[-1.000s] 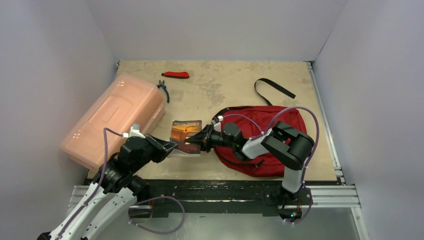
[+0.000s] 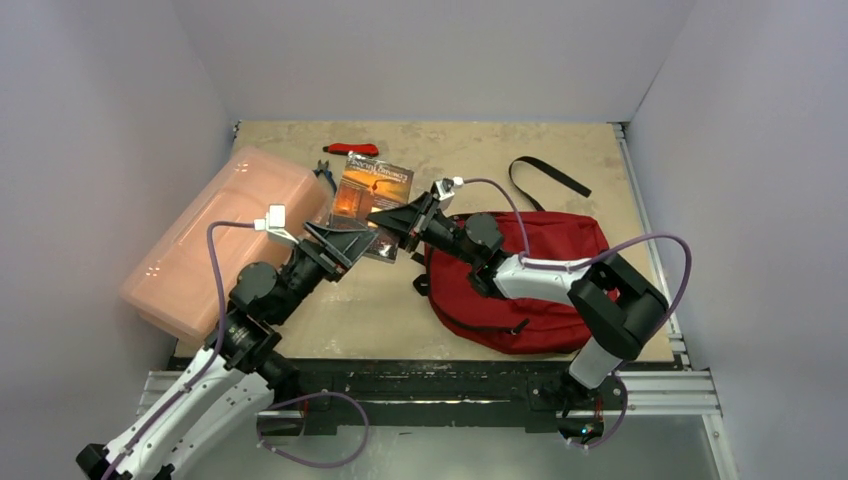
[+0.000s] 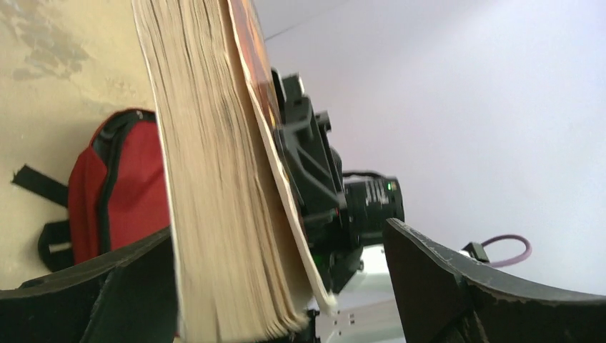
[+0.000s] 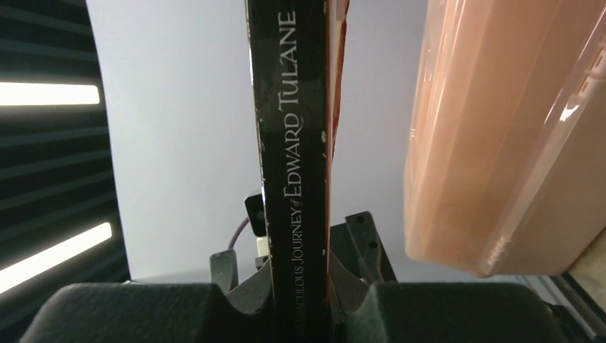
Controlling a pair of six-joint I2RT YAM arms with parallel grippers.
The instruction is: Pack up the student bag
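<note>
A paperback book [image 2: 372,190] with an orange and black cover is held up off the table. My right gripper is shut on its spine edge, and the white title lettering faces the right wrist camera. In the left wrist view the page edges of the book [image 3: 214,171] stand between the spread fingers of my left gripper, with a gap on the right side. From above, the left gripper [image 2: 358,248] overlaps the near edge of the book. The red student bag [image 2: 540,310] lies on the right half of the table, partly under my right arm.
A translucent peach bin [image 2: 225,235] fills the table's left side. A red utility knife [image 2: 351,149] and blue-handled pliers [image 2: 325,174] lie near the back. A black strap [image 2: 550,178] trails behind the bag. Bare table shows at front centre.
The right arm has carried the book away from the front edge, towards the back, and turned it. My left gripper came up.
</note>
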